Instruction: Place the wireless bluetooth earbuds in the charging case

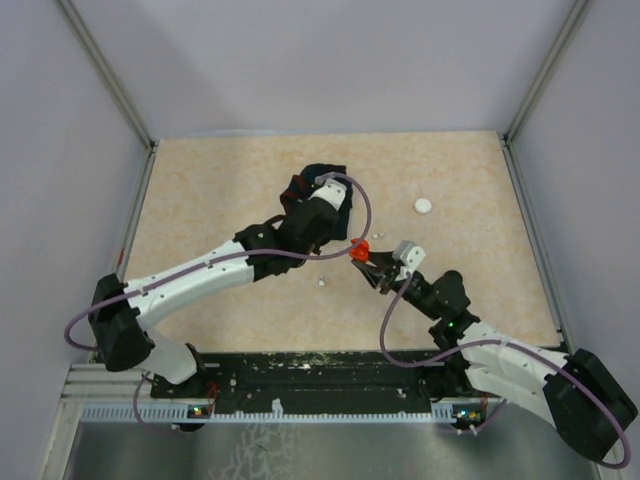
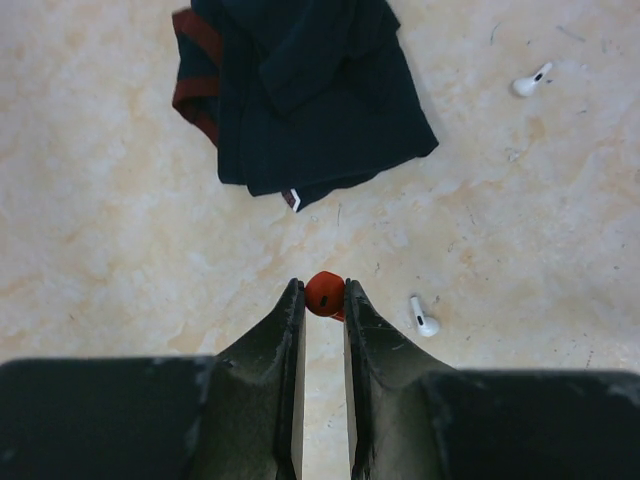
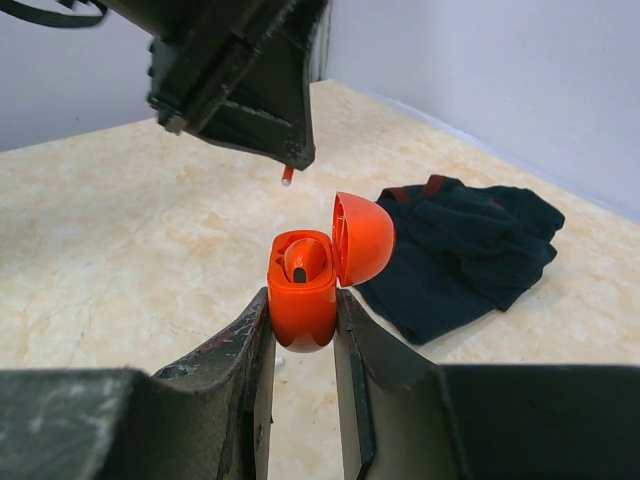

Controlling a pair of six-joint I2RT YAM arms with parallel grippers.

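Observation:
My right gripper is shut on the open orange charging case [image 3: 365, 237], held upright with its lid raised, right of centre in the top view. My left gripper is shut on a small red piece; in the right wrist view it hangs above and behind the case, a thin red end with a pale tip showing below it. In the left wrist view a white earbud [image 2: 423, 318] lies near the gripper and another white earbud [image 2: 530, 80] lies farther back.
A dark folded cloth [image 1: 315, 185] lies at the back middle of the table [image 1: 210, 180]. A white round item [image 1: 423, 205] is at the back right. The back left is clear.

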